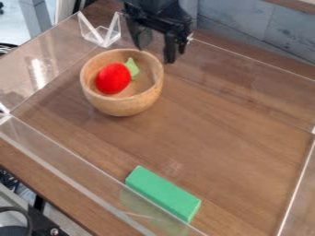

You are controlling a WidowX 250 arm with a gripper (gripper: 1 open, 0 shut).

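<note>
A wooden bowl [135, 102] sits on the table at the upper left, holding a red round object [112, 79] and a small green piece [132, 67]. A green rectangular block [161, 192] lies at the near edge, lower middle. My black gripper [157, 44] hangs above and behind the bowl at the top of the view, its two fingers apart with nothing visible between them.
Clear plastic walls [105, 187] border the work area, with a clear angular piece [101, 31] at the back left. The middle and right of the wooden table [229, 129] are free.
</note>
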